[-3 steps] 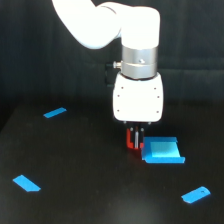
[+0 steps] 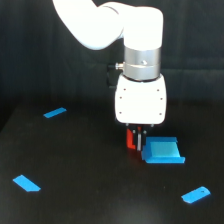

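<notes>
My gripper (image 2: pixel 139 146) points straight down in the middle of the camera view, below its white hand. A small red object (image 2: pixel 130 139) shows at the left of the dark fingers, partly covered by them. Whether it is held between the fingers or stands beside them cannot be made out. Immediately right of the fingers lies a blue square (image 2: pixel 163 150), which looks like a shallow tray or a taped patch. The fingers are too small and dark to show their opening.
Blue tape strips mark the black table at the back left (image 2: pixel 55 112), front left (image 2: pixel 26 183) and front right (image 2: pixel 196 195). The table's front and left are clear. A dark curtain hangs behind.
The hand has shifted slightly to the right and a little lower in the picture. More of the red object shows left of the fingers. The blue square has not moved.
</notes>
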